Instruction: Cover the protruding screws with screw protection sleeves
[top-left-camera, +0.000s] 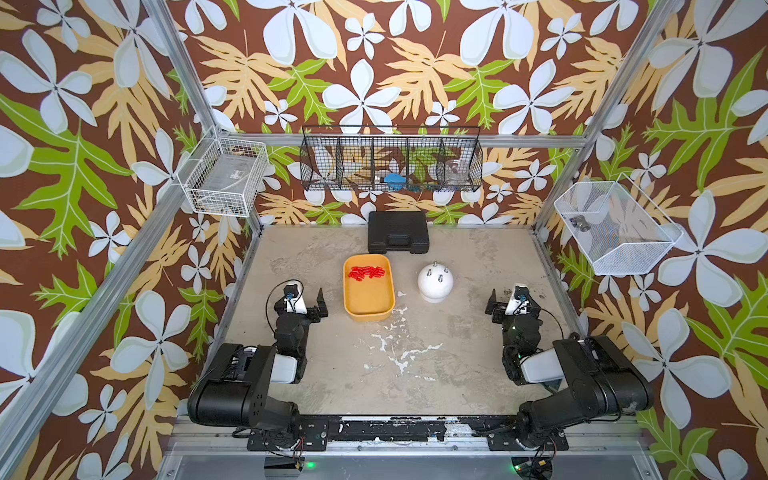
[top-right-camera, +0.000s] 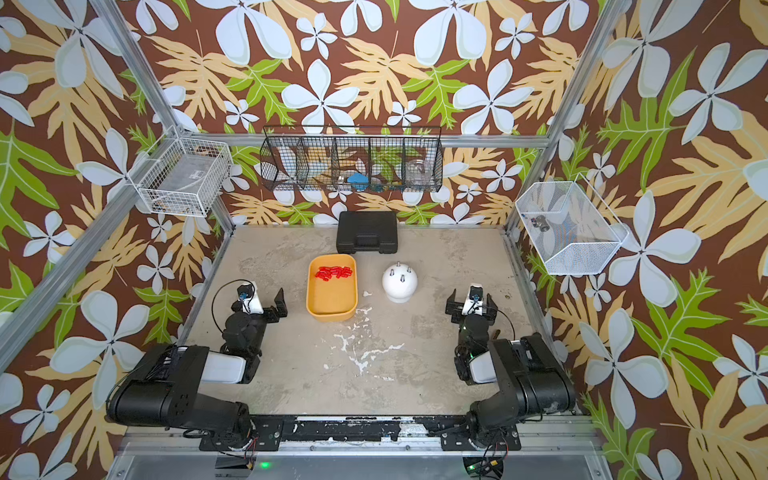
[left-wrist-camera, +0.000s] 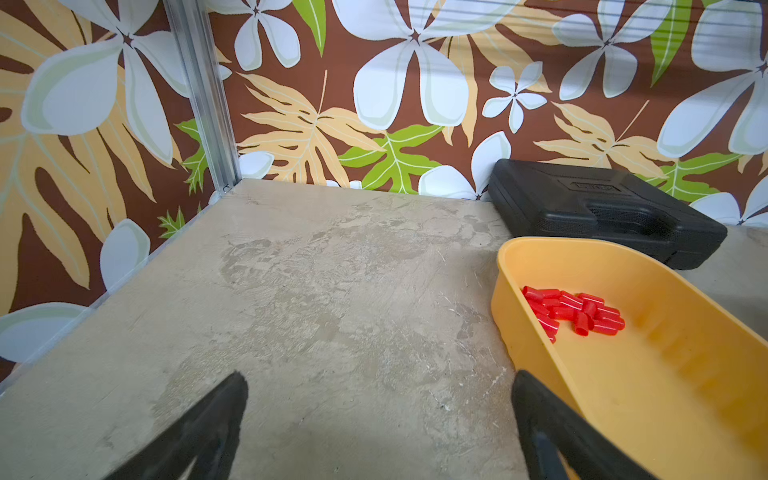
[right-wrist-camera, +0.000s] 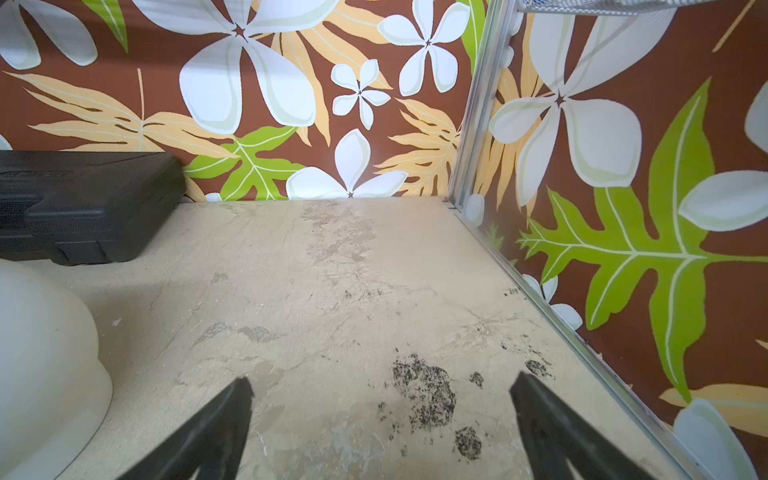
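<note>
A yellow tray (top-left-camera: 368, 304) holds a heap of several red sleeves (top-left-camera: 367, 272) (left-wrist-camera: 582, 312) toward its far end. To its right stands a white dome (top-left-camera: 436, 288) (right-wrist-camera: 40, 368) with several screws sticking up from its top, bare of red. My left gripper (top-left-camera: 300, 301) is open and empty, just left of the tray, low over the table. My right gripper (top-right-camera: 471, 301) is open and empty, to the right of the dome, its fingertips spread wide in the right wrist view.
A black case (top-right-camera: 367, 232) lies at the back centre of the table (top-left-camera: 288, 248). Wire baskets hang on the back rail (top-left-camera: 390, 164) and both sides, above table height. The back corners and front middle are clear, apart from white flakes on the surface.
</note>
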